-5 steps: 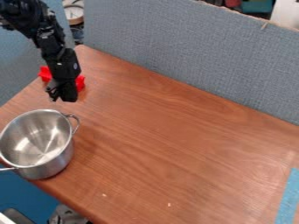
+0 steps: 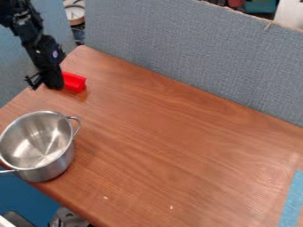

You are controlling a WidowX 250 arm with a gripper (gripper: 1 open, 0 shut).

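My black gripper [image 2: 45, 78] hangs over the upper left edge of the table, just left of a red block [image 2: 73, 82] that lies on the wooden surface. The gripper looks small and dark here, and I cannot make out its fingertips clearly; nothing shows held in it. A steel pot [image 2: 38, 146] with two loop handles stands at the lower left of the table, below the gripper, and looks empty.
Grey padded walls [image 2: 196, 58] border the back and left of the table. A strip of blue tape [image 2: 291, 199] lies at the right edge. The middle and right of the table are clear.
My gripper has moved left and slightly up, away from in front of the red block, uncovering more of it. The pot has not moved.
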